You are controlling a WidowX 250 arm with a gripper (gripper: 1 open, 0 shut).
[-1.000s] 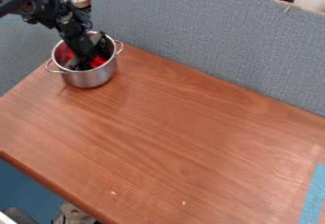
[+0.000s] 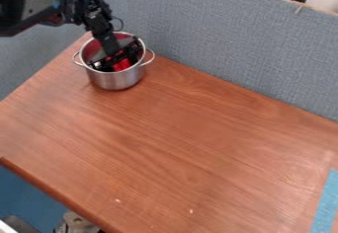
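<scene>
A steel pot [image 2: 117, 80] with two loop handles and a red interior stands near the back left of the wooden table. My black gripper [image 2: 114, 55] reaches down into it from the upper left. Its fingertips are partly hidden inside the pot among dark and red shapes, so what they grip is unclear.
A grey padded panel [image 2: 238, 54] runs along the back of the table. The wooden table [image 2: 185, 158] is bare across its middle and front. A blue strip [image 2: 323, 202] lies at the right edge.
The pot and my gripper have moved together to the right, away from the table's left edge, in small steps over the last second.
</scene>
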